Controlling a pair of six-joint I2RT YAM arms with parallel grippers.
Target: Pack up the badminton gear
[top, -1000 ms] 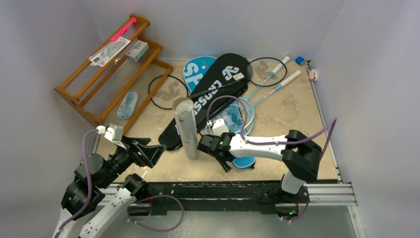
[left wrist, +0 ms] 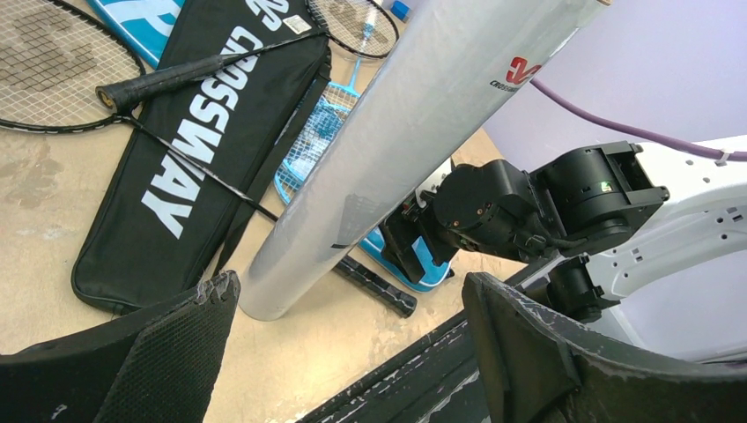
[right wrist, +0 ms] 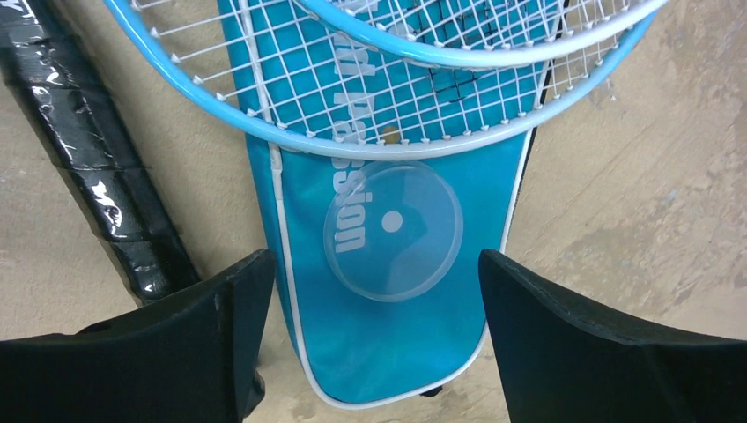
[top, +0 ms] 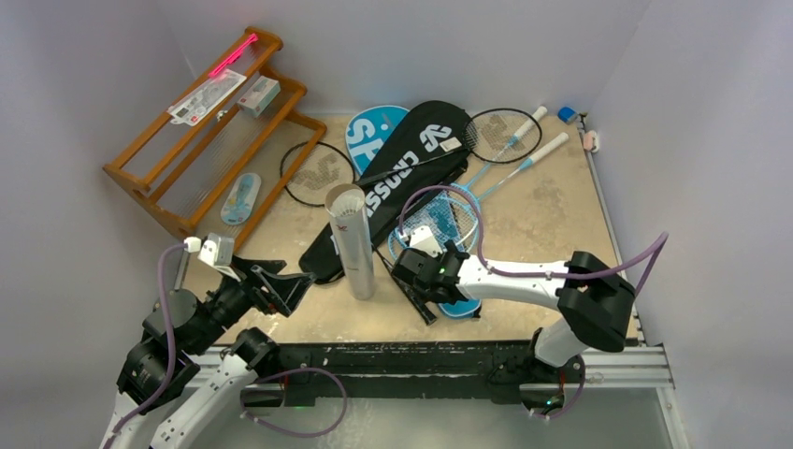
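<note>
A tall whitish-grey shuttlecock tube (top: 352, 245) stands upright, its top uncovered. My left gripper is open before the tube, its fingers apart with nothing between them. In the right wrist view, a clear round lid (right wrist: 423, 198) with a white dot lies on the blue bag (right wrist: 396, 352). My right gripper is open above the lid, one finger on each side of it. Two blue-and-white rackets (top: 535, 164) lie crossed, heads over the blue bag. The black CROSSWAY bag (top: 411, 154) lies behind the tube, with black rackets (top: 318, 173) on and beside it.
At the back left stands a wooden rack (top: 206, 131) holding a few small items. A black racket grip (right wrist: 114, 185) lies left of the blue bag. A small blue item (top: 567, 114) sits at the back right. The right side of the table is otherwise clear.
The left arm and the tube have stayed in place.
</note>
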